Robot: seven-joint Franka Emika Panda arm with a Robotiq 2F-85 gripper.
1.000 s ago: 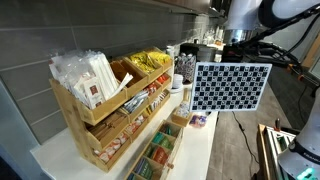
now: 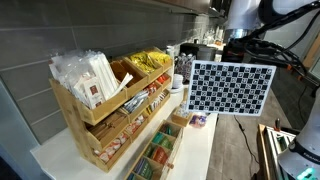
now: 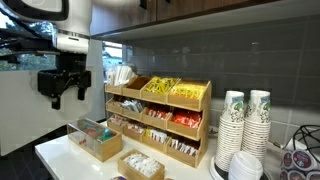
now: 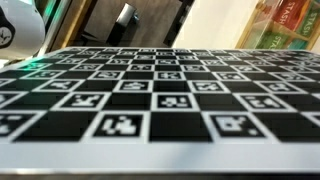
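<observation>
A black-and-white checkered marker board (image 2: 230,88) hangs in the air at the arm's end, its pattern facing exterior view 1. In the wrist view, the same board (image 4: 175,100) stretches across the lower part of the picture, seen at a low slant. My gripper (image 3: 66,90) shows dark at the left of exterior view 2, in front of a pale panel. The board moves with the arm, but its attachment is not clear. No fingers show in the wrist view, so whether the gripper is open or shut cannot be made out.
A wooden tiered shelf (image 3: 158,102) filled with colored packets stands along the back wall. Bins (image 2: 157,155) sit on the white counter (image 2: 197,150) in front of it. Stacked paper cups (image 3: 230,125) stand at the shelf's right in exterior view 2.
In exterior view 1 the board has shifted slightly and looks a little wider, its right edge farther right and its left edge farther left. The shelf and bins have stayed put.
</observation>
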